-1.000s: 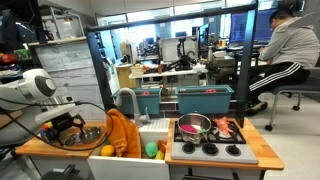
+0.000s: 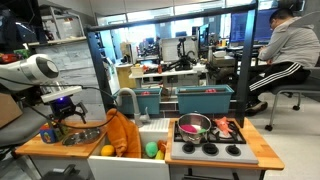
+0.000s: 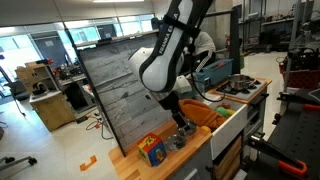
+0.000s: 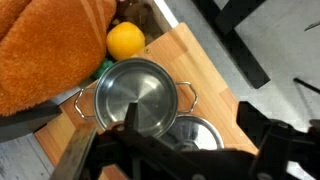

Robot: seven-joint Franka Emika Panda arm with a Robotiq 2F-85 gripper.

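Note:
My gripper is open, and no object shows between its fingers. In the wrist view it hangs above a silver pot (image 4: 135, 92) with two side handles, which looks empty from above. A shiny round lid-like piece (image 4: 203, 137) lies beside the pot, partly covered by the gripper. From the front, the gripper (image 2: 73, 103) is over the wooden counter left of the sink. The second exterior view has the gripper (image 3: 184, 123) low over the same counter, its fingertips hard to make out.
An orange towel (image 4: 45, 45) and a yellow-orange round item (image 4: 125, 40) border the pot. The stove (image 2: 211, 145) on the right bears another pot (image 2: 194, 126) with something pink inside. A colourful box (image 3: 152, 151) stands on the counter's near end.
Over the last second my arm has risen from low over the left counter, and the gripper has lifted away from the metal ware. The rest looks unmoved.

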